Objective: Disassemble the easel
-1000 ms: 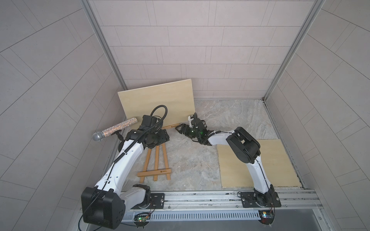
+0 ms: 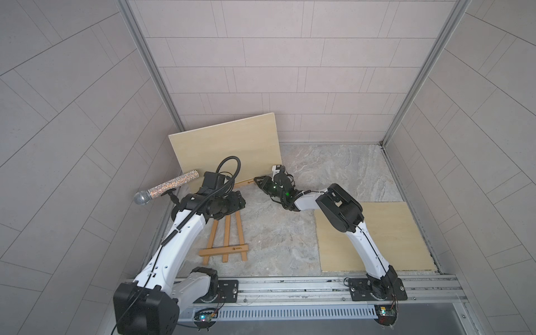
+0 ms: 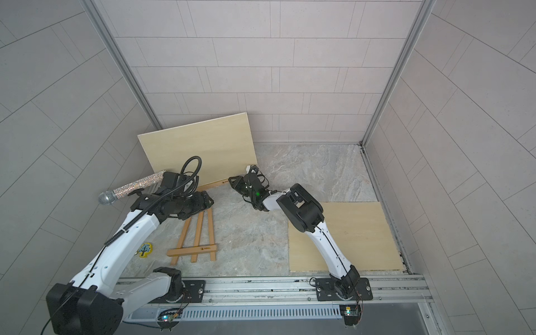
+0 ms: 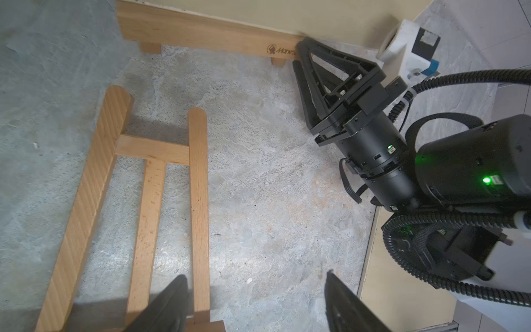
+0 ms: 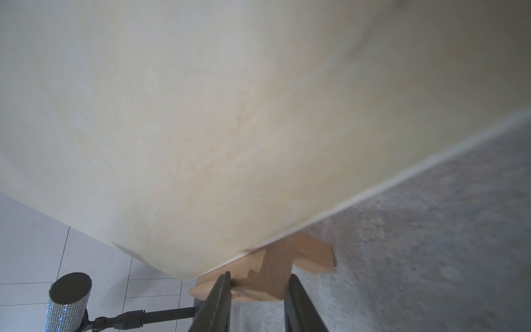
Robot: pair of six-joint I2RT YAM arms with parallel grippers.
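At the back left, a large pale board [image 2: 226, 142] leans on a wooden ledge [image 4: 210, 34] bearing a printed mark. My right gripper is at the right end of this ledge, its fingers [image 5: 221, 298] on either side of the wood; whether they clamp it is unclear. A smaller wooden easel frame [image 2: 226, 237], with three bars and a printed crosspiece [image 3: 191, 250], lies on the floor to the front left. Above this frame hangs my left gripper, open and empty, its fingers [image 4: 163, 310] wide apart.
A second pale board [image 2: 374, 237] lies flat at the front right. A glittery microphone-like object [image 2: 167, 186] is by the left arm. A small yellow-blue item [image 3: 144, 249] lies at the left. The floor [image 2: 340, 167] at the back right is clear.
My right gripper has shifted slightly left and back along the ledge end. The left arm has lowered slightly.
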